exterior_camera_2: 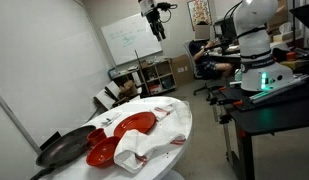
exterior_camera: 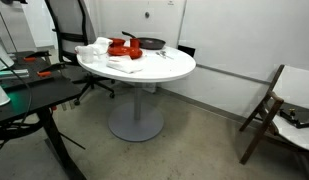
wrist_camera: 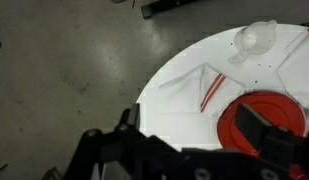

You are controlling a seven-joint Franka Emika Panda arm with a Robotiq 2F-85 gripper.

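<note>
Over a round white table, my gripper stands open in the wrist view, its two dark fingers wide apart with nothing between them. A white cloth with red stripes (wrist_camera: 206,92) lies on the tabletop below it. The red plate (wrist_camera: 244,108) is partly covered by the right finger. Near the table edge is a clear or whitish vessel (wrist_camera: 256,38), and a second white cloth (wrist_camera: 297,72) reaches in from the right. In exterior view 2, red bowls (exterior_camera_2: 103,153) stand beside the dark pan (exterior_camera_2: 66,148), with a draped white cloth (exterior_camera_2: 154,138) near the front.
The round table (exterior_camera: 177,66) has bare room on its right side. A dark office chair (exterior_camera: 69,22) stands behind it at the left, and a wooden-framed chair (exterior_camera: 278,112) at the far right. The black bench (exterior_camera: 49,95) is at the near left.
</note>
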